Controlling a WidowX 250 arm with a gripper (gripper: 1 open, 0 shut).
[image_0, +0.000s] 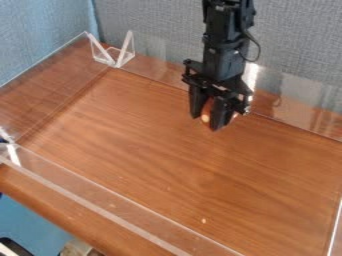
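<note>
My black gripper (214, 113) hangs from the top at the back right of the wooden tray. It is shut on a small orange object (206, 117), mostly hidden between and behind the dark fingers. Whether the object rests on the wood or is held above it I cannot tell.
The wooden surface (147, 170) is clear across the middle and front, with clear low walls round it. A clear plastic bracket (112, 54) stands at the back left corner. Grey and blue padded walls (40, 30) rise behind.
</note>
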